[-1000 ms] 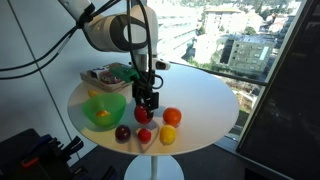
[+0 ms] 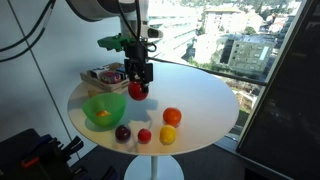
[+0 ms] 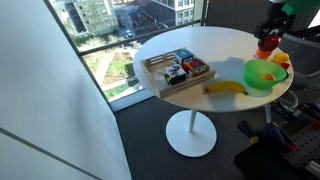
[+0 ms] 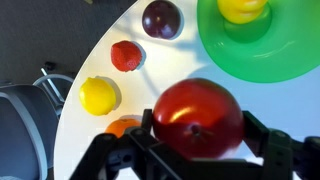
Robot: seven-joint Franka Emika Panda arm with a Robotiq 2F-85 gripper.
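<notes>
A glossy red apple-like fruit [image 4: 198,118] fills the space between the fingers of my gripper [image 2: 138,84], which is shut on it. The fruit [image 2: 138,91] hangs above the white table, just right of the green bowl [image 2: 104,107]. In the wrist view the bowl [image 4: 262,50] lies at the upper right with a yellow fruit [image 4: 242,8] inside. From the second exterior view, the held red fruit [image 3: 268,44] appears above and behind the bowl [image 3: 264,73].
Near the table edge lie a purple fruit [image 4: 161,18], a small red one [image 4: 126,55], a yellow one [image 4: 98,95] and an orange one [image 4: 122,127]. A wooden tray of boxes [image 3: 177,73] and a banana [image 3: 225,88] are elsewhere on the table. Its right side is clear.
The gripper has risen from near the table with the red fruit in it and shifted left toward the bowl. The other fruits and the bowl have stayed put.
</notes>
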